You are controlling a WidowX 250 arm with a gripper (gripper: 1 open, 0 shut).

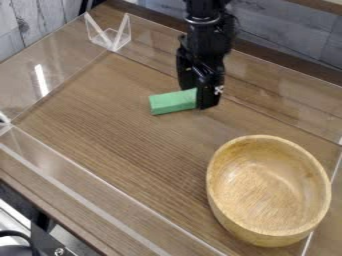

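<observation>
A green rectangular block (173,103) lies flat on the wooden table, left of centre. My black gripper (202,94) is low over the block's right end, its tips partly blending with the dark arm; it stands open, and whether it touches the block is unclear. A large tan bowl (267,200) stands at the lower right, apparently empty.
The wooden table (94,150) is clear to the left and front. A clear plastic piece (110,32) is at the back left. The table's edges show at the top left and bottom left.
</observation>
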